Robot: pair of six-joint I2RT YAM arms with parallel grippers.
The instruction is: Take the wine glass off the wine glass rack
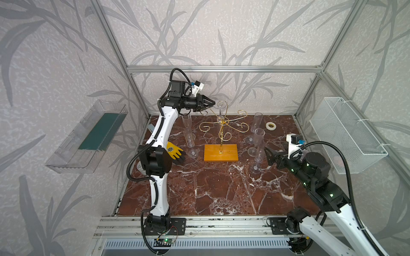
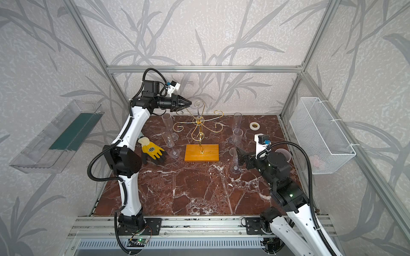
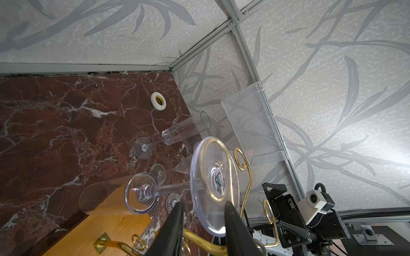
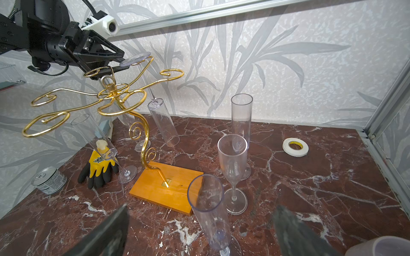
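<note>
The gold wire rack (image 1: 221,136) stands on a wooden base (image 2: 202,152). One clear plastic glass hangs upside down from a back arm, its foot (image 3: 213,183) filling the middle of the left wrist view, its bowl below. My left gripper (image 1: 212,103) is at that foot, its fingertips close around or just below it; they look part open, and whether they touch is unclear. My right gripper (image 2: 243,157) is open above the table at the right, with a glass visible between its blurred fingers.
Several glasses (image 4: 239,196) stand right and left of the rack. A tape roll (image 4: 295,142) lies back right, yellow gloves (image 1: 174,151) and a can (image 4: 49,179) at left. A clear basket (image 1: 62,164) and a white mesh basket (image 1: 346,140) flank the table. The front middle is clear.
</note>
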